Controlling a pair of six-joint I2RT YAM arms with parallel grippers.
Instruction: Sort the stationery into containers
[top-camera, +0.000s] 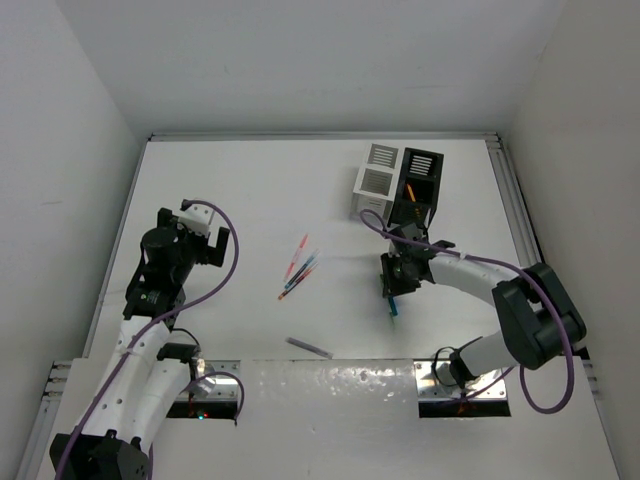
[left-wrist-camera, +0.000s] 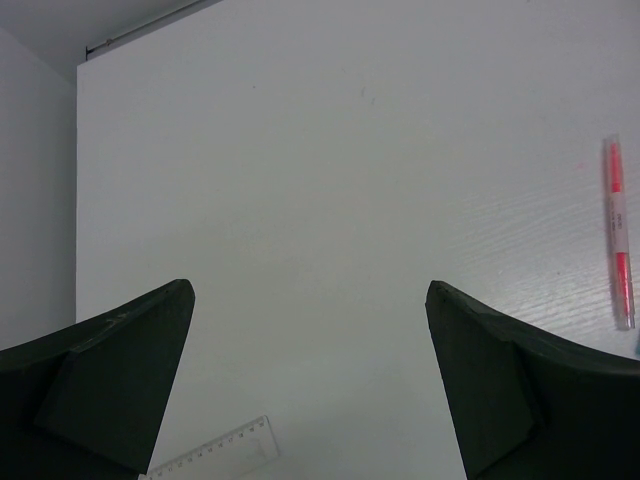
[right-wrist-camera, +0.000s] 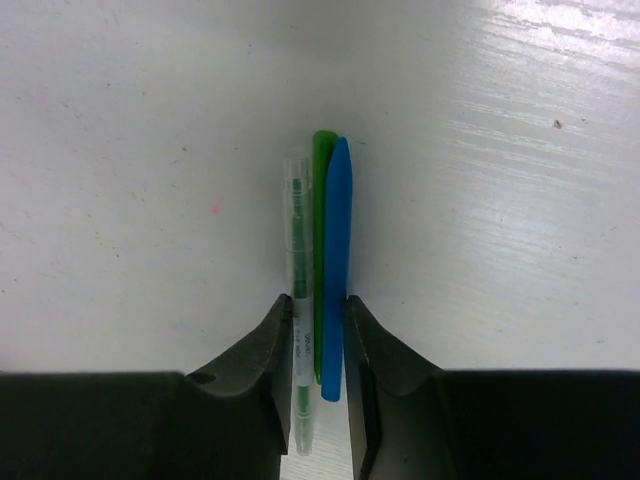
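A clear pen with green ink (right-wrist-camera: 301, 240), a green pen (right-wrist-camera: 320, 190) and a blue pen (right-wrist-camera: 338, 210) lie pressed side by side on the table. My right gripper has closed in on them, one fingertip touching the clear pen, the other the blue pen. From above, the right gripper (top-camera: 393, 290) hides much of this bundle. At the left, my left gripper (top-camera: 192, 232) is open and empty above bare table. Near the table's middle are a red pen (top-camera: 296, 256) and several other pens (top-camera: 299, 274). A ruler (top-camera: 310, 348) lies by the front edge.
At the back right stand a white container (top-camera: 367, 200) and a black container (top-camera: 425, 165), which has an orange item (top-camera: 410, 192) inside. The right arm's purple cable (top-camera: 470, 258) loops past their front. Table on the left and at the back is otherwise bare.
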